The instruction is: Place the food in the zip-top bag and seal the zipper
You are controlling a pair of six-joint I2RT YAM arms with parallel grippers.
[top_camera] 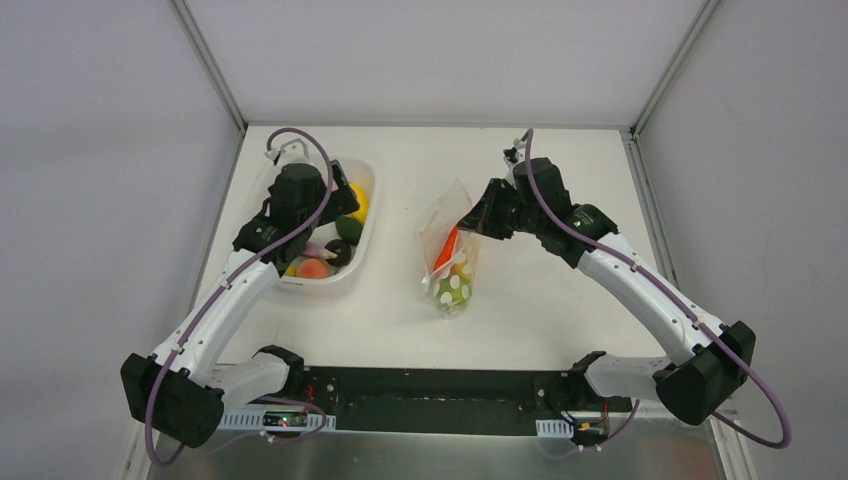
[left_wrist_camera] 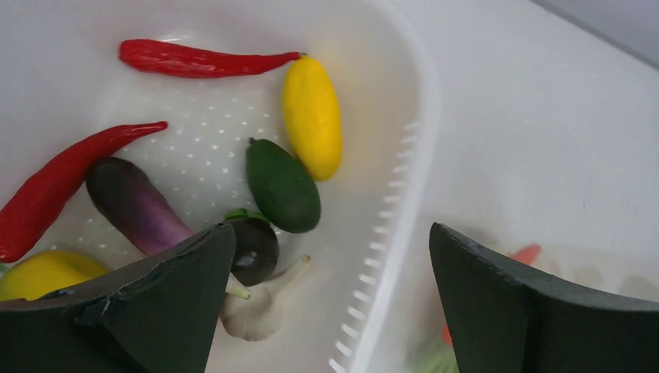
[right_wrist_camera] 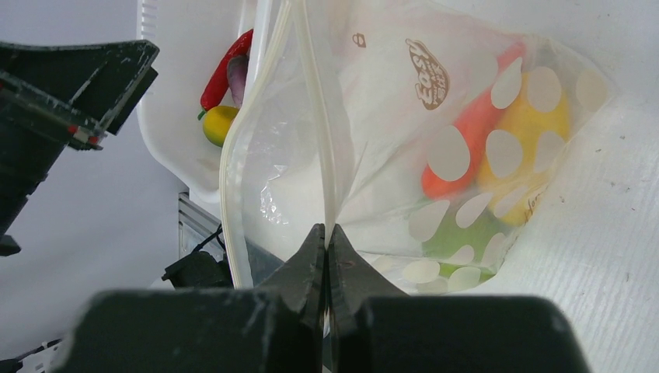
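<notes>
A clear zip bag (top_camera: 446,262) stands mid-table holding orange, yellow and green food, seen through its dotted print (right_wrist_camera: 497,155). My right gripper is shut on the bag's rim beside the zipper strip. My left gripper is open above the white bin (top_camera: 362,240), nothing between its fingers. In the bin are red chillies (left_wrist_camera: 210,61), a yellow oval food (left_wrist_camera: 312,116), a green one (left_wrist_camera: 281,186), a purple eggplant (left_wrist_camera: 134,198), a dark round one (left_wrist_camera: 252,249), a garlic bulb (left_wrist_camera: 252,311), a yellow fruit (left_wrist_camera: 47,272) and a peach (top_camera: 312,269).
The table (top_camera: 550,320) is clear to the right of the bag and along its front. Walls bound it at the back and sides. The bin takes up the left side.
</notes>
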